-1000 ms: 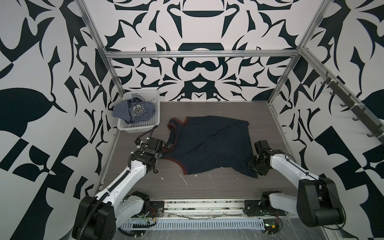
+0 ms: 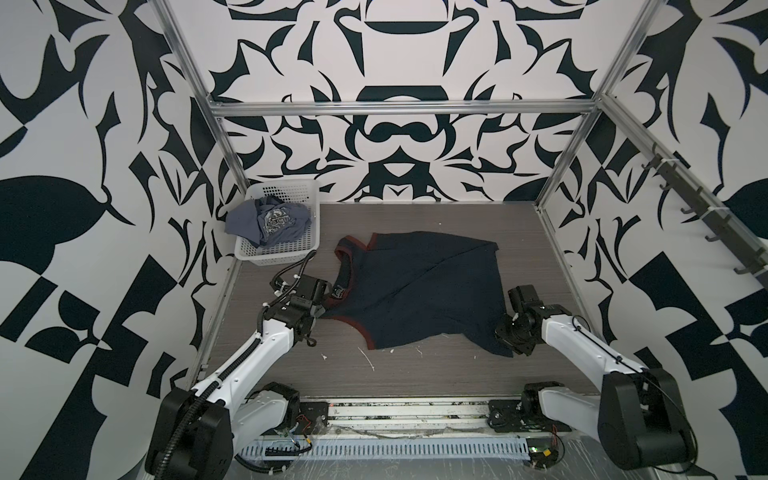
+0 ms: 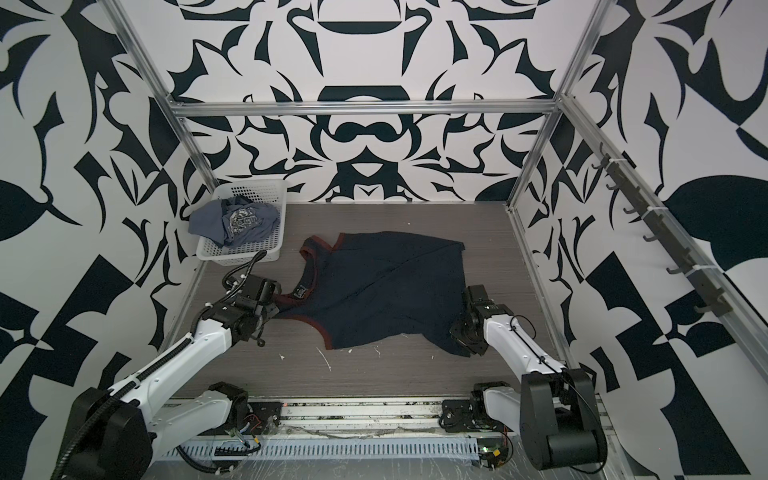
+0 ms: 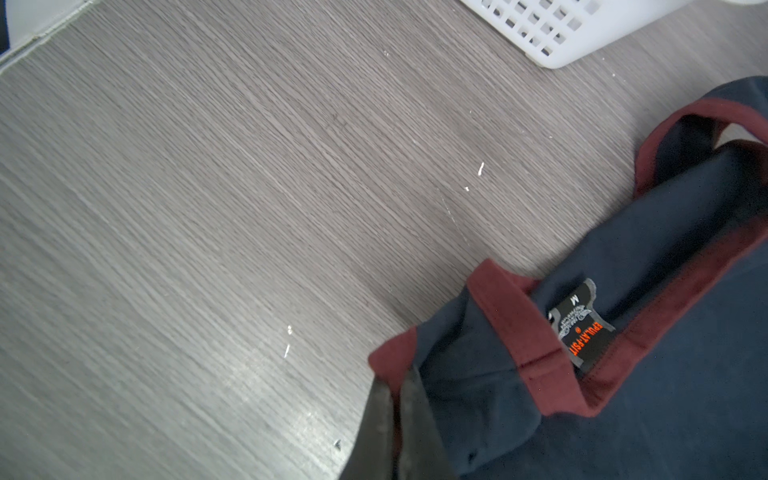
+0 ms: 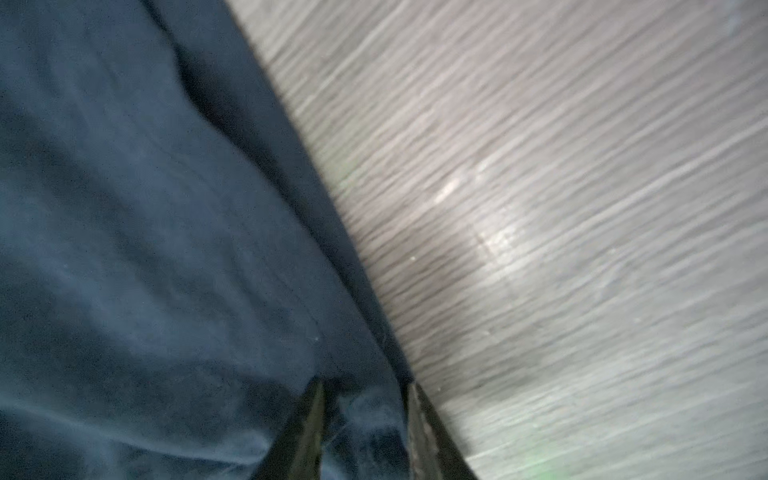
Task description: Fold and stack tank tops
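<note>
A dark navy tank top (image 2: 416,288) with red binding lies spread on the table, its neck end to the left, where a label shows. My left gripper is shut on a red-edged strap end of it, at its left side. My right gripper is at the near right corner of the fabric, fingers apart on either side of a ridge of cloth at the edge; whether they touch it is unclear in the blurred view.
A white basket (image 2: 312,232) holding a crumpled grey-blue garment (image 2: 268,220) stands at the back left. Bare table (image 2: 472,220) shows behind and in front of the tank top. Patterned walls enclose the sides and back.
My right gripper has shifted slightly toward the front of the table, and the fabric's corner with it a little. The left arm looks unchanged.
</note>
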